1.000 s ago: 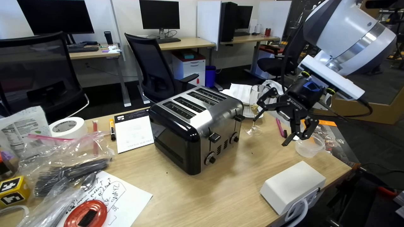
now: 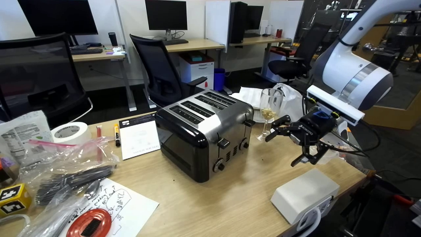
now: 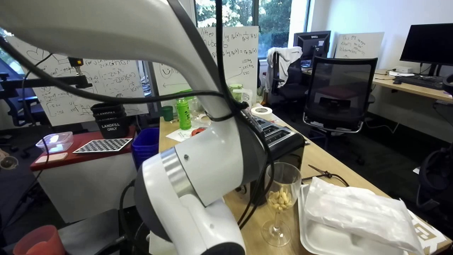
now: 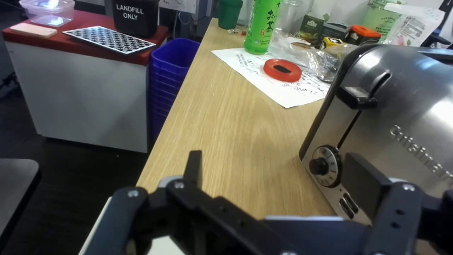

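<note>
A steel and black four-slot toaster [image 2: 205,126] stands on the wooden table, its levers and dials facing the arm's side. My gripper [image 2: 281,150] hangs above the table to the right of the toaster in exterior view 1, open, with nothing between its fingers. In the wrist view, one finger [image 4: 193,168] shows against bare wood and the other overlaps the toaster's front near a round dial [image 4: 325,166]. Beyond the gripper is a stemmed glass [image 3: 282,196] partly filled with pale pieces. In exterior view 2 the arm hides the gripper.
A white box [image 2: 306,193] sits at the table's near right edge. White trays under a plastic package [image 3: 361,212] lie beside the glass. Paper, a red lid [image 4: 282,70], a green bottle [image 4: 262,25] and plastic bags crowd the far end. Wood before the toaster is clear.
In exterior view 1 my gripper has come lower and slightly toward the toaster, still open. It now covers more of the clear bowl at the right. The toaster has stayed put.
</note>
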